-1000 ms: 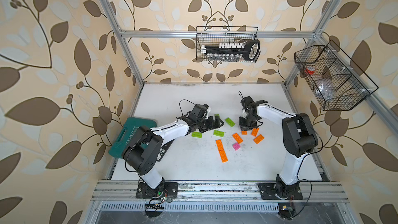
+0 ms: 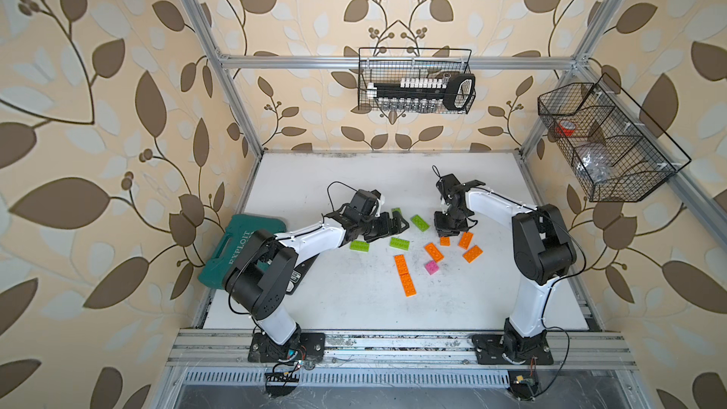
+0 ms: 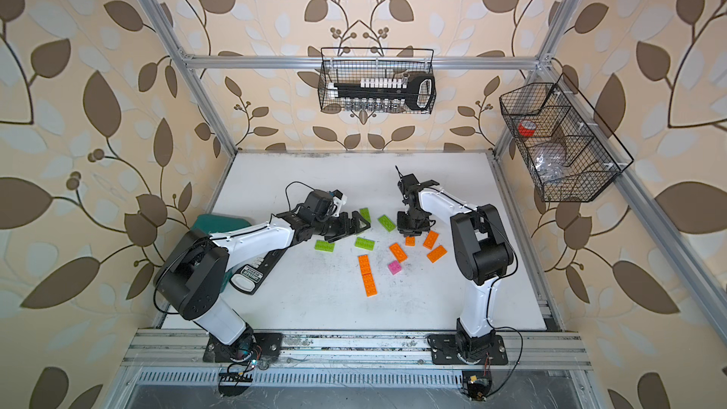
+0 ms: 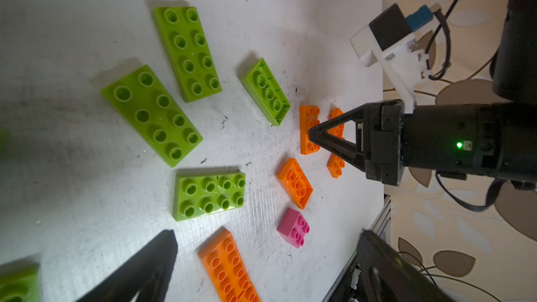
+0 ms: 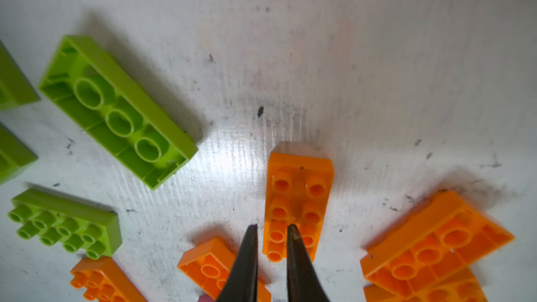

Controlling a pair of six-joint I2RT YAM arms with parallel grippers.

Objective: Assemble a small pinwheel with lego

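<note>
Green bricks point(image 4: 186, 53), orange bricks point(image 2: 434, 251) and a pink brick point(image 2: 431, 267) lie loose on the white table. My left gripper is open above them at the centre-left, nothing between its fingers. My right gripper hangs over an upright-studded orange brick point(image 5: 296, 190) at the right of the group, its fingertips close together over the brick's near end; I cannot tell whether they touch it. An upside-down green brick point(image 5: 98, 95) lies to the left of that brick in the right wrist view.
A teal case point(image 2: 238, 238) and a dark device point(image 3: 253, 276) sit at the left under my left arm. Wire baskets point(image 2: 416, 91) hang on the frame above. The back of the table is clear.
My right arm has shifted very slightly leftward over the orange brick. My left arm and the bricks look unchanged.
</note>
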